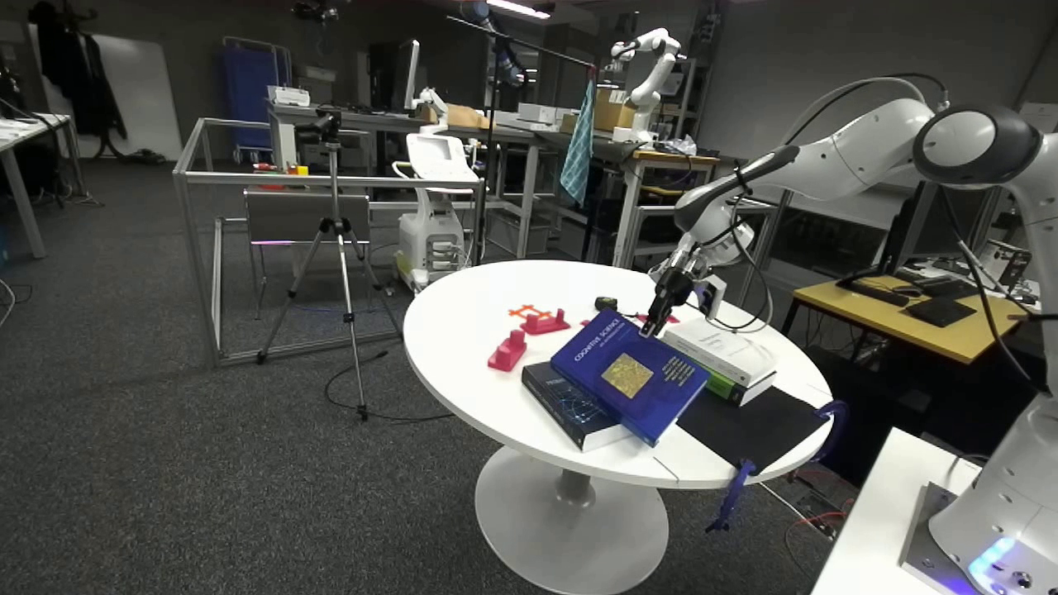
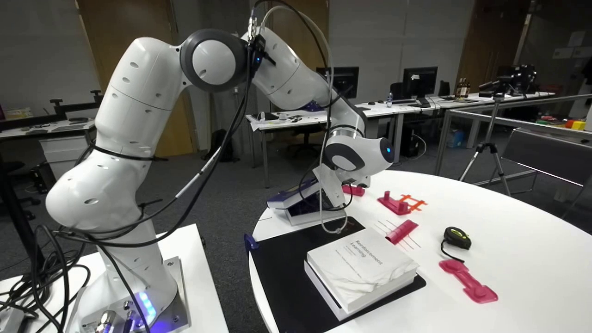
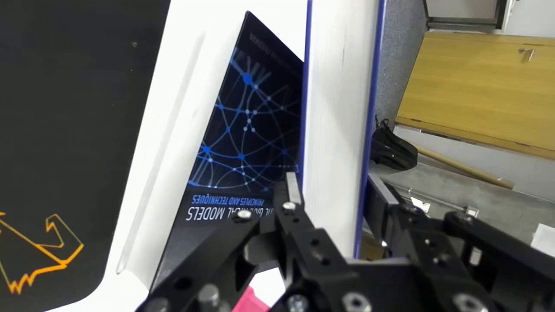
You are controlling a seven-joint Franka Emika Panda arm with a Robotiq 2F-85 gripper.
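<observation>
In exterior view 1 the blue "Cognitive Science" book (image 1: 605, 347) is tilted, its edge toward the arm raised. Below it lies a dark book with a network pattern (image 1: 565, 397), flat on the table. My gripper is shut on the blue book, one finger against each cover, with the white page block between them in the wrist view. The dark book's cover (image 3: 239, 130) is partly hidden under the blue one. In exterior view 2 the arm hides the fingertips.
A white "Reinforcement Learning" book (image 2: 363, 261) tops another book on a black mat (image 2: 283, 277). Pink parts (image 1: 508, 351), an orange piece (image 2: 411, 200) and a tape measure (image 2: 456, 237) lie on the round white table (image 1: 466, 317). The table's far left side is clear.
</observation>
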